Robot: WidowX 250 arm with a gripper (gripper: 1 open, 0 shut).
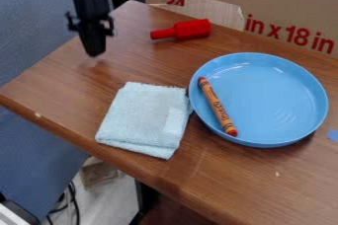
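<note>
My black gripper [93,41] hangs over the back left of the wooden table, dark and blurred, so whether it is open or shut is unclear. To its right lies a red rolling-pin-like object [185,31]. A blue plate [275,101] holds an orange crayon [215,104] on its left side. A folded light blue cloth [140,120] lies left of the plate.
A cardboard box [278,2] stands behind the table [93,91]. The table's left half is mostly bare. Cables hang below its front left edge.
</note>
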